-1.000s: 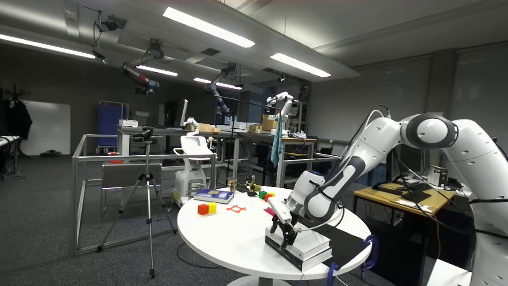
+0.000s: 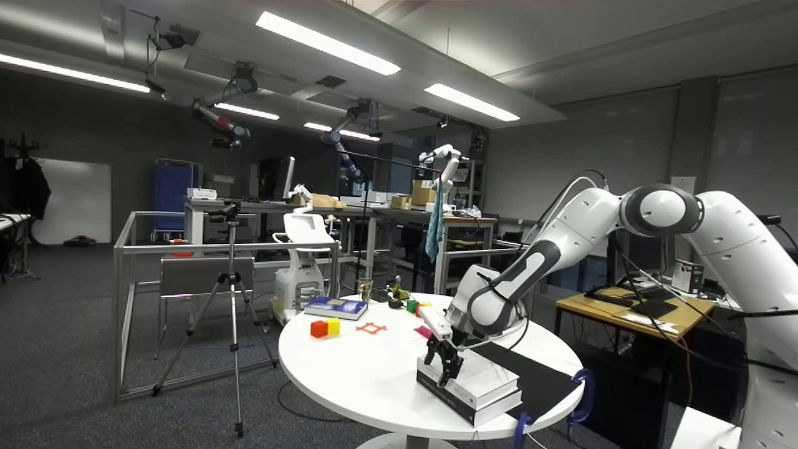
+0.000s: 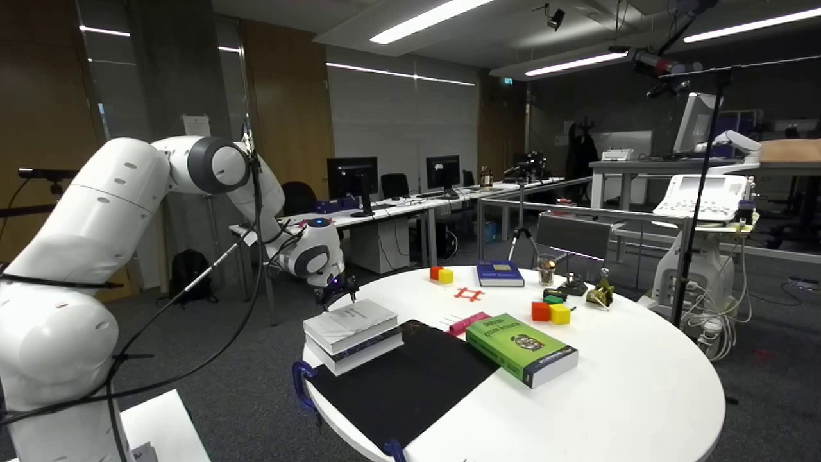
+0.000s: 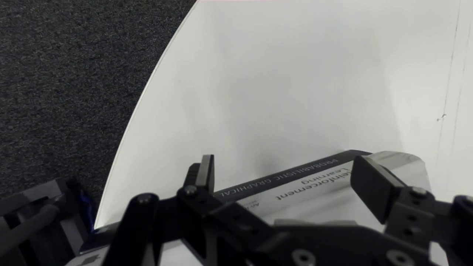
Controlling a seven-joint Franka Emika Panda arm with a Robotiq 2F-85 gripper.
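Two thick books are stacked at the table edge, a white-covered one (image 2: 479,378) on top and a dark-spined one (image 2: 447,400) below. In the wrist view the spines read "Reinforcement Learning" and "Probabilistic Graphical". My gripper (image 2: 439,368) is at the spine side of the stack, low over the top book. From the wrist, its two fingers (image 4: 204,170) stand wide apart, with the spines showing across the gap and nothing clamped. Whether a fingertip touches the books cannot be told. In exterior view 2 the gripper (image 3: 336,291) is partly hidden behind the stack.
A green book (image 3: 523,346) lies beside the black mat (image 3: 415,385). Further off are a blue book (image 3: 500,273), red and yellow cubes (image 3: 550,312), an orange frame (image 3: 467,294) and a pink object (image 3: 466,323). Blue clamps (image 2: 585,394) grip the table rim. Bare tabletop (image 2: 336,374) lies beyond the spines.
The arm's forearm and wrist have shifted a little to the left in exterior view 1, and the hand's tilt has changed slightly. Its fingertips remain near the same spot. The books have not moved.
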